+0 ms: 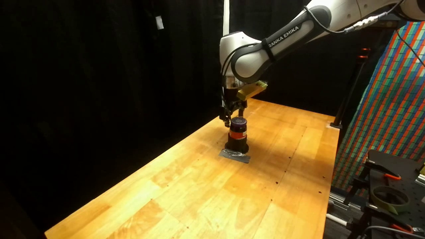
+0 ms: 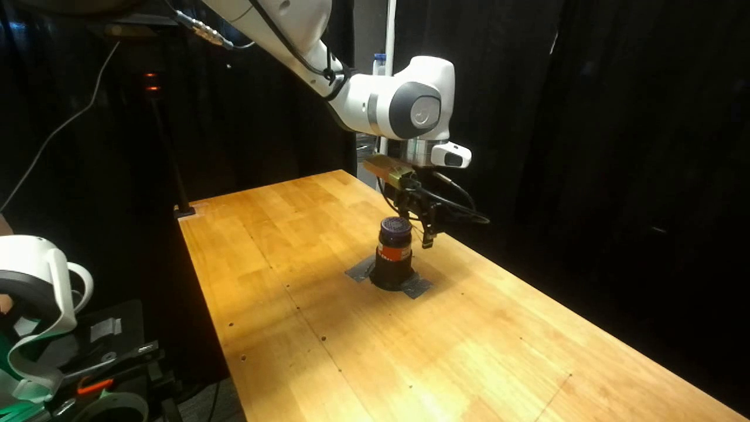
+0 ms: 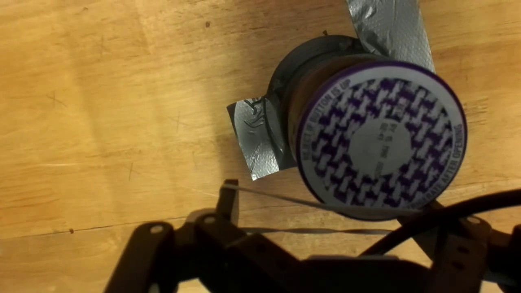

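Note:
A jar (image 1: 237, 134) with a purple lid and a red-orange label stands upright in a black round holder (image 2: 391, 278), which grey tape fixes to the wooden table. From above, the wrist view shows the patterned lid (image 3: 381, 139). My gripper (image 1: 234, 119) hangs right by the top of the jar, on its far side in exterior view 1. Its fingers (image 3: 227, 202) are spread wide apart, and the jar is not gripped between them. A thin band (image 3: 288, 199) stretches across from one finger toward the other. The right finger is partly hidden by a black cable.
Strips of grey tape (image 3: 398, 29) lie flat beside the holder. Otherwise the wooden table (image 1: 187, 191) is clear except at its far corner. A black stand (image 1: 340, 119) rises at the table's far corner. A cable loops from the gripper close to the lid.

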